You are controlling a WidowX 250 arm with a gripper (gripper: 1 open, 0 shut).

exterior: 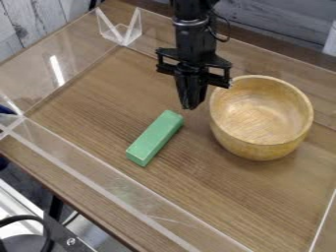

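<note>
My black gripper [192, 100] hangs from the top centre, pointing down just left of the rim of a wooden bowl [260, 120]. It is shut, with nothing visible between its fingers. A green rectangular block [155, 138] lies on the wooden table below and left of the gripper, apart from it.
A clear plastic object [121, 26] sits at the upper left. A black cable [39, 226] runs at the lower left corner beside the table edge. The left and lower parts of the table are mostly free.
</note>
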